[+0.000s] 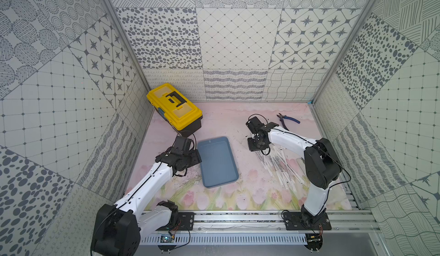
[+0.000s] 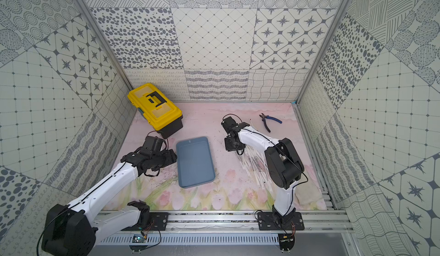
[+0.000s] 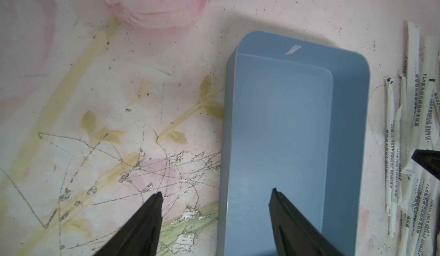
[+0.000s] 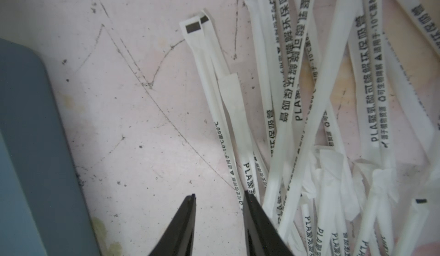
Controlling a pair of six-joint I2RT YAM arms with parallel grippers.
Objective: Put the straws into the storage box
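Observation:
The storage box, an empty blue-grey tray [image 1: 219,164], lies flat on the table between the two arms. Many white paper-wrapped straws [image 1: 279,166] are spread in a loose pile to its right, seen close up as crossing straws [image 4: 316,104] in the right wrist view. Over the pile's left edge hovers my right gripper, partly open; one fingertip overlaps the leftmost straws [image 4: 236,109] in view, but contact cannot be judged. At the tray's left wall is my left gripper, fingers apart and nothing between them.
A yellow-lidded toolbox [image 1: 176,107] stands at the back left, lid shut. Blue-handled pliers [image 1: 289,118] lie at the back right, and a beige cloth [image 2: 308,194] at the front right. Bare table shows between tray and pile.

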